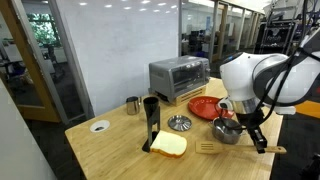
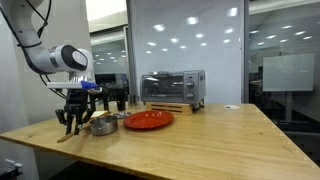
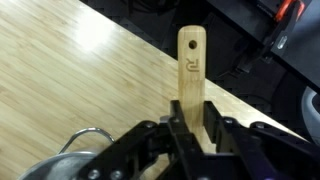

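My gripper (image 1: 261, 147) is shut on a long wooden utensil (image 1: 240, 149), gripped along its handle. In the wrist view the pale handle (image 3: 192, 72), with a mark near its rounded end, sticks out between the dark fingers. Its other end is hidden behind the gripper there. In exterior view 2 the gripper (image 2: 73, 128) is at the table's left front edge, with part of the utensil (image 2: 68, 137) showing beneath it. It appears slightly above the tabletop.
A metal pot (image 1: 228, 130) stands close behind the utensil, with a red plate (image 1: 207, 107) beyond it. To the left are a yellowish slab (image 1: 168, 145) and a tall black container (image 1: 152, 118). A toaster oven (image 1: 180, 77) stands at the back. The right of the table (image 2: 240, 140) is clear.
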